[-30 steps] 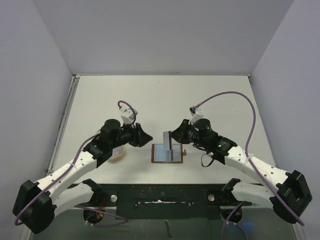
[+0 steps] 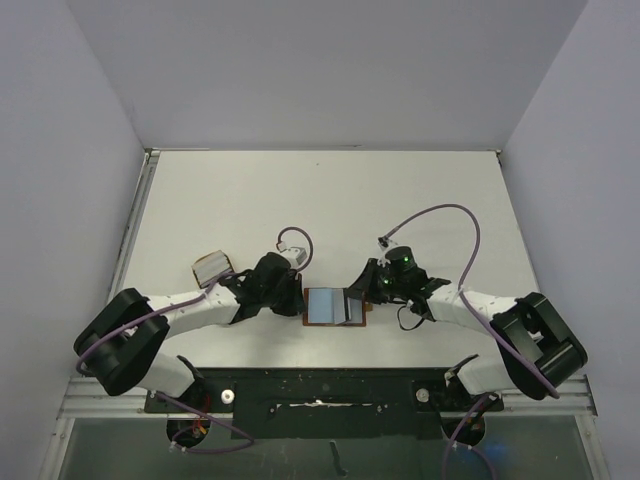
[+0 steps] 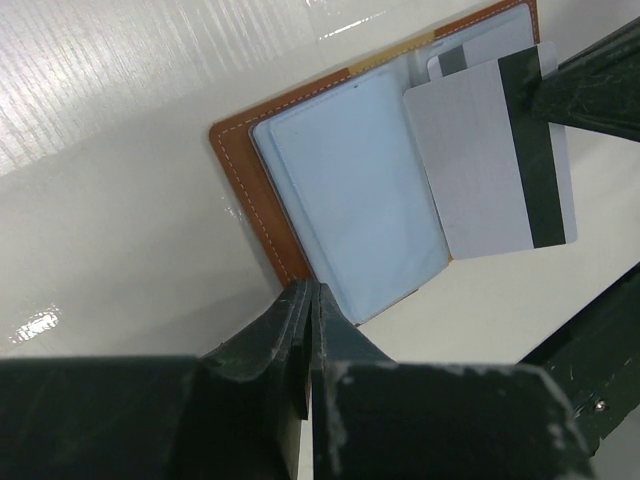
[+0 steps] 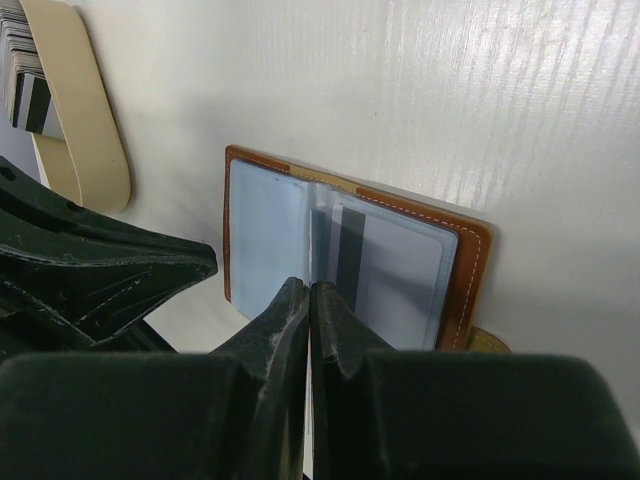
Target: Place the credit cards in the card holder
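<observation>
The brown card holder [image 2: 319,307] lies open flat on the table, with pale blue pockets [image 3: 356,182]. A white card [image 3: 471,166] with a dark stripe is at the right gripper's tips, over the holder's right side; another striped card [image 4: 386,267] shows inside a clear pocket. My left gripper is shut at the holder's left edge, nothing visible between its fingers. My right gripper is shut over the holder's right side; it grips the card's edge.
A beige box [image 4: 88,110] with a stack of cards stands at the left, beside the left arm. The back and far right of the table are clear.
Both arms have come down toward the holder, the left moving right and forward to its edge. The card at the right gripper has gone from raised to low over the holder.
</observation>
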